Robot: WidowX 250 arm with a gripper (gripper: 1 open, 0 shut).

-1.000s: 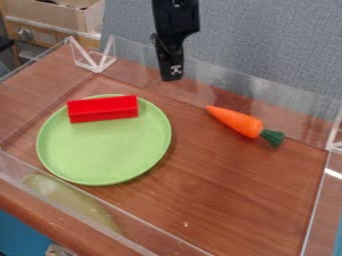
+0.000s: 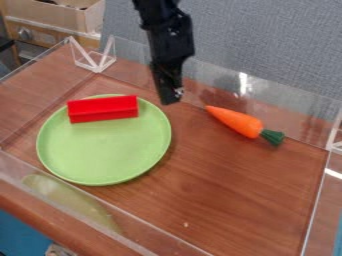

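My black gripper point(image 2: 170, 92) hangs from the top of the view above the middle back of the wooden surface, shut, with nothing visible between its fingers. A red block point(image 2: 103, 108) lies on the upper part of a green plate point(image 2: 100, 155), left of the gripper. An orange carrot point(image 2: 234, 121) with a green top lies to the right of the gripper, apart from it.
Clear low walls point(image 2: 307, 103) border the wooden surface point(image 2: 227, 205). A white bracket point(image 2: 91, 58) stands at the back left corner, with a cardboard box point(image 2: 54, 14) beyond. The front right of the surface is clear.
My gripper has moved lower in the view, toward the level of the plate and carrot. The block, plate and carrot have not moved.
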